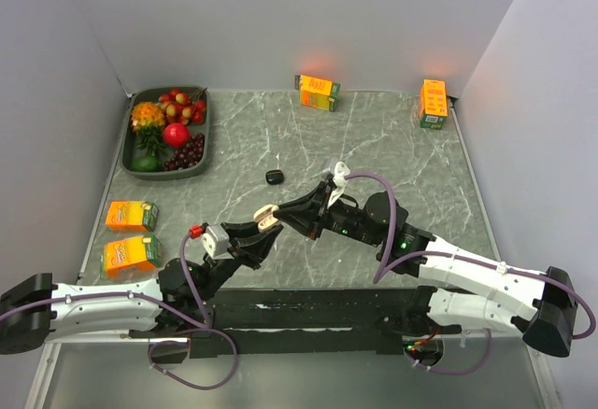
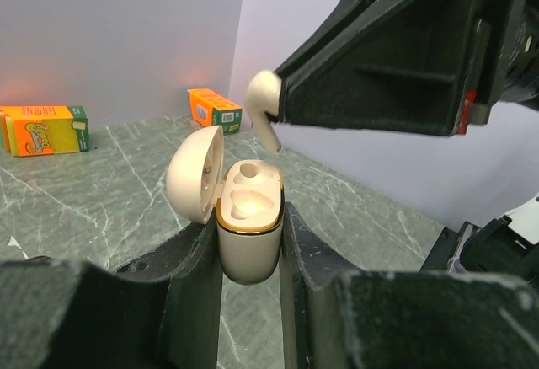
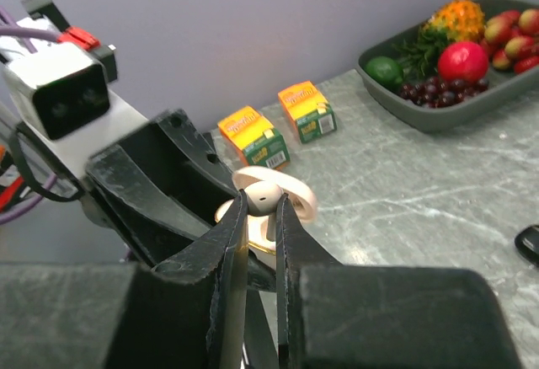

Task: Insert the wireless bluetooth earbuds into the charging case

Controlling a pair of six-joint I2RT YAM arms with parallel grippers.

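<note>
My left gripper is shut on the cream charging case (image 2: 249, 234), which stands upright with its lid open and two empty-looking wells (image 2: 251, 200) showing in the left wrist view. My right gripper holds a white earbud (image 3: 262, 192) at its fingertips. In the left wrist view that earbud (image 2: 263, 99) hangs stem-down just above the case, slightly behind or over the wells; exact depth is hard to tell. In the top view both grippers meet near the middle front of the table.
A small black object (image 1: 275, 176) lies on the marble table (image 1: 364, 138) behind the grippers. A fruit tray (image 1: 166, 173) is at back left, with orange boxes (image 1: 131, 215) at left and more at the back (image 1: 318, 93) and right (image 1: 433, 104).
</note>
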